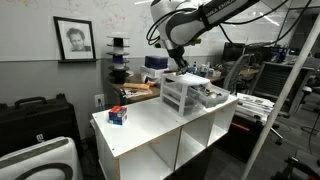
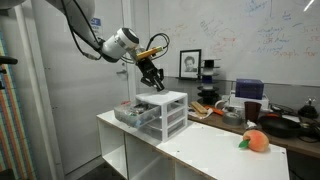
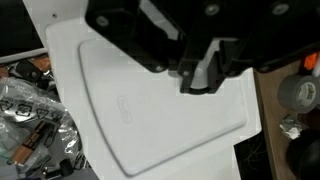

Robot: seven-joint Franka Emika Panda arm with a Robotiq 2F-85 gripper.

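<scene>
My gripper hangs over the white top of a small drawer unit (image 3: 125, 105) in the wrist view. Its dark fingers are close together, with a small pale grey thing (image 3: 203, 72) between them; blur and the fingers hide what it is. Exterior view 2 has the gripper (image 2: 157, 84) just above the drawer unit's top (image 2: 165, 98); whether they touch cannot be told. From the other side, the gripper (image 1: 182, 66) also appears low over the unit (image 1: 180, 95).
Beside the unit lies a clear bin (image 1: 212, 97) of small parts. A red-and-blue box (image 1: 117, 115) stands near the white bench's (image 1: 145, 128) left end, and an orange item (image 2: 254, 141) shows there too. Bare bench lies between box and unit.
</scene>
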